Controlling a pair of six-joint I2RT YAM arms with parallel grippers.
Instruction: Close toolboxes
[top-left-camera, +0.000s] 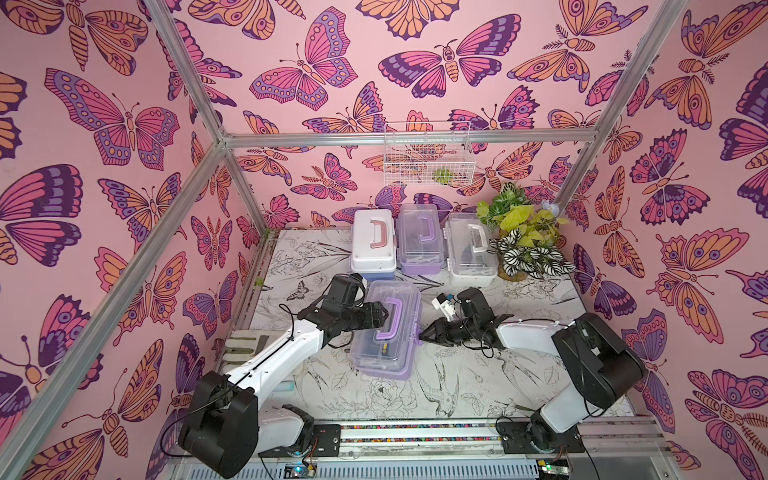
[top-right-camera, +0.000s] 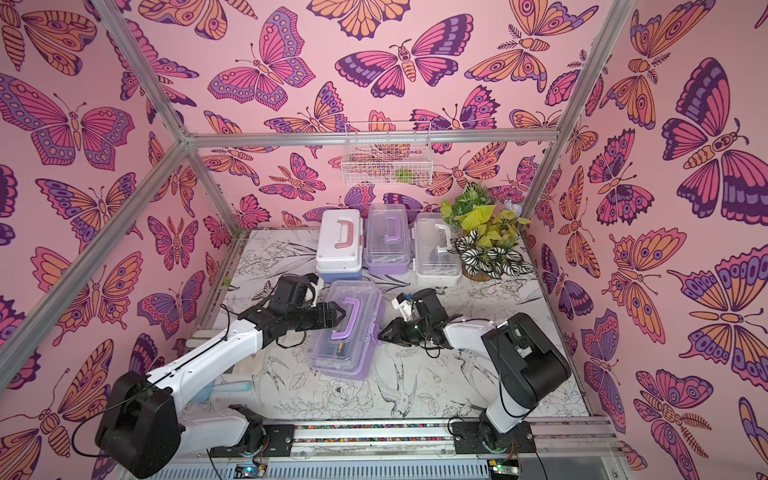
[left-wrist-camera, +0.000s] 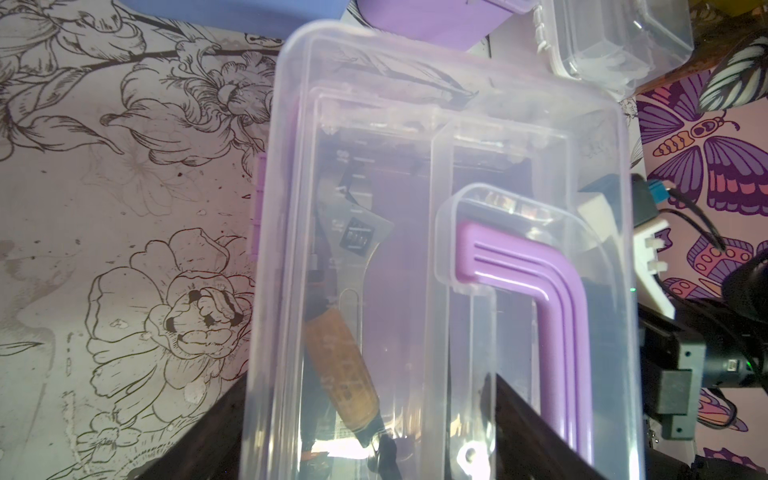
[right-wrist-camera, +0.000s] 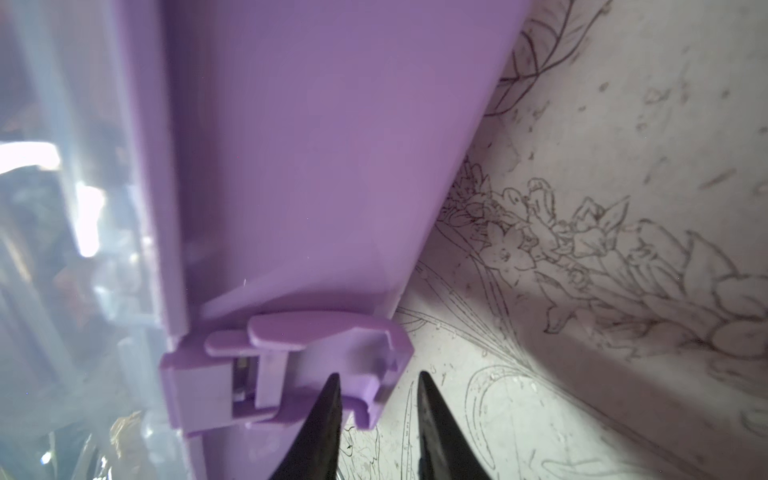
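A clear-lidded purple toolbox (top-left-camera: 380, 352) lies mid-table, a wooden-handled tool and other tools visible inside. My left gripper (top-left-camera: 376, 315) is over its lid, shut on it; in the left wrist view the fingers are dark and blurred at the bottom. A purple latch (right-wrist-camera: 304, 368) sticks out, flipped open, from the box's right side. My right gripper is beside that latch, fingers part open with a small gap, nothing seen held between them.
At the back stand a white-and-blue toolbox (top-left-camera: 369, 240), a purple one (top-left-camera: 420, 248) and a clear one (top-left-camera: 470, 260), with a leafy plant (top-left-camera: 524, 232) to their right. Bare table lies left and front right.
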